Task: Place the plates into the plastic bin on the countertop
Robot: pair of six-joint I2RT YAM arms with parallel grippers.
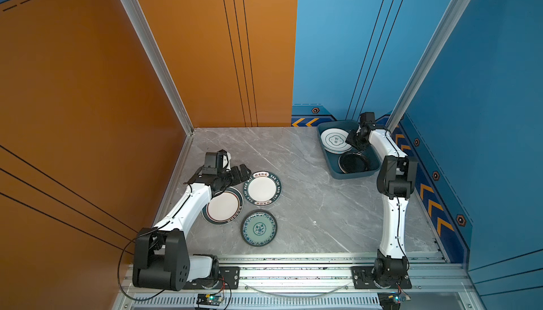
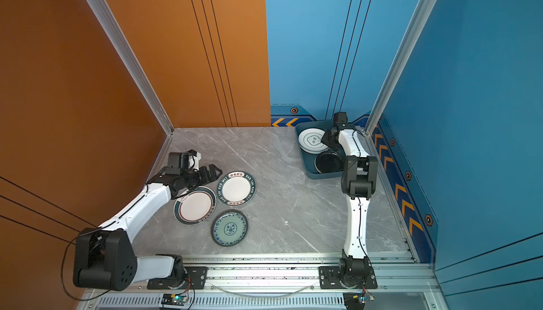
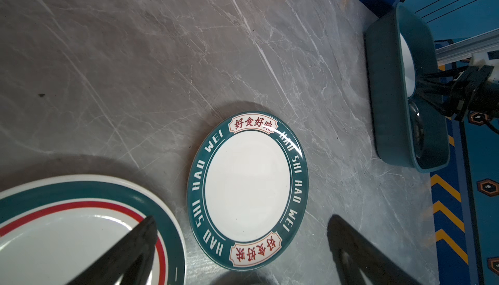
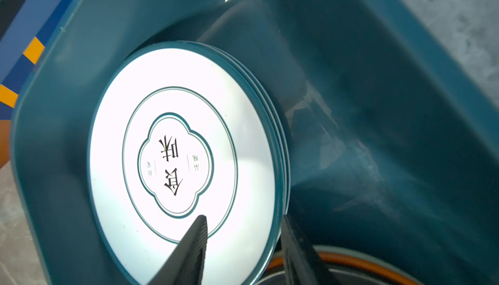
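Note:
In the top left view, the blue-green bin point(image 1: 339, 174) stands at the back right. A white plate point(image 4: 234, 103) lies face up on a stack inside it, near the wall. My right gripper is over that plate's edge, its fingers point(image 4: 195, 248) apart and the plate flat below them. On the counter at left lie a green-rimmed lettered plate point(image 3: 247, 186), a red-ringed plate point(image 1: 223, 205) and a green patterned plate point(image 1: 259, 228). Wide open and empty, my left gripper hovers above the lettered plate and the red-ringed one.
A dark round dish point(image 1: 354, 163) occupies the bin's near half. Walls rise close behind and to the right of the bin. Bare counter point(image 1: 305, 208) separates the loose plates from the bin.

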